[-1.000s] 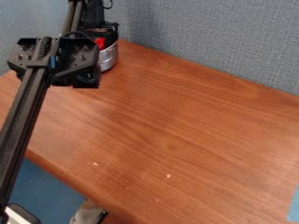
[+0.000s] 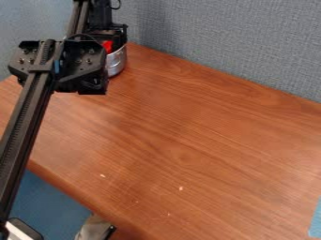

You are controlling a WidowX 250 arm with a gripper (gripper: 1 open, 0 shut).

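My black rail arm runs from the lower left to the top of the view, with a dark carriage (image 2: 60, 66) on it. Behind the carriage, at the back left of the wooden table, stands a silver cylindrical container (image 2: 115, 62), partly hidden by the arm, with something red (image 2: 108, 46) at its top. The gripper's fingers cannot be made out among the black parts there, so whether it holds anything cannot be told.
A grey fabric partition (image 2: 232, 42) borders the table at the back. Most of the tabletop is bare. A small light blue patch (image 2: 314, 220) shows at the lower right edge, and blue floor lies beyond the front left edge.
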